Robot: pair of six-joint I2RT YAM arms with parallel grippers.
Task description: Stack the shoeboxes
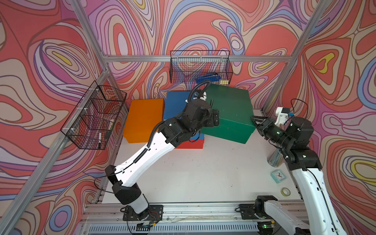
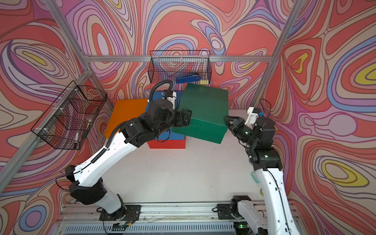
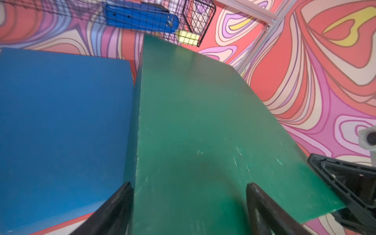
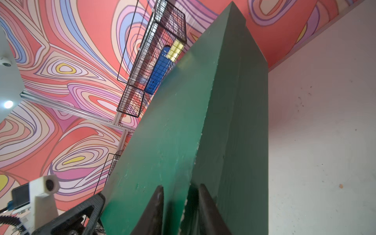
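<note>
A large green shoebox [image 1: 231, 98] is tilted, with its right side higher than the table; its underside is hidden. My right gripper is shut on its near right edge. At its near left part, my left gripper stands open, its fingers spread to either side of the box's left edge; contact cannot be made out. Left of the green box lies a blue shoebox [image 3: 66, 133], partly behind my left arm, with a red shoebox [image 2: 168, 144] beneath it. An orange shoebox [image 1: 145, 117] sits farther left.
A wire basket [image 1: 184, 70] with blue and yellow items hangs on the back wall, another basket [image 1: 92, 117] on the left. A silver cone-like object [image 1: 275, 158], a clock [image 1: 278, 175] and a tape roll [image 1: 285, 192] line the right edge. The table's front middle is clear.
</note>
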